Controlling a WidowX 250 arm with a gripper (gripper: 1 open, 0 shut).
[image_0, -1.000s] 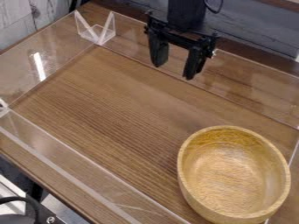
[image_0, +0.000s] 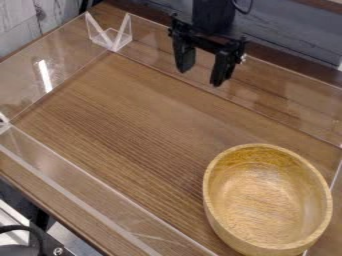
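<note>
The black robot gripper (image_0: 206, 58) hangs over the back middle of the wooden tray, its two dark finger assemblies pointing down. Whether it is open or shut is hard to tell at this size, and nothing clearly held shows. A yellow oval bowl (image_0: 267, 162) sits at the front right, well apart from the gripper.
A clear plastic or wire piece (image_0: 110, 34) stands at the back left. Transparent walls edge the wooden tray (image_0: 127, 130), whose middle and left are bare. A black cable shows at the bottom left corner.
The gripper has shifted slightly to the right and up in the view. The bowl has not moved.
</note>
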